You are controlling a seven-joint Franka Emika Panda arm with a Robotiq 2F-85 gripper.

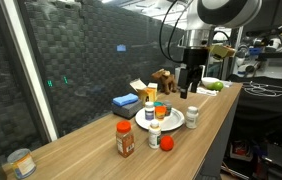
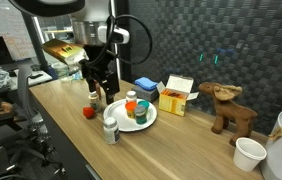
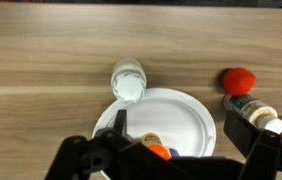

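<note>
My gripper is open and empty, raised above the counter's front part, over the near side of the white plate [image 3: 203, 122]. On the plate stand several small containers, among them an orange-topped one [image 3: 157, 148] and a green-grey jar [image 2: 141, 112]. A white-lidded jar [image 3: 128, 82] stands on the wood just off the plate. Past the plate's other side sit a red ball [image 3: 238, 80] and a bottle with a white cap [image 3: 271, 123]. In the wrist view the dark fingers cover part of the plate.
A jar with an orange lid [image 1: 125, 138] and a small can [image 1: 22, 162] stand farther along the counter. Behind the plate are a blue item [image 2: 146, 85], an open yellow box [image 2: 176, 95], a toy moose [image 2: 231, 108] and a white cup [image 2: 248, 153].
</note>
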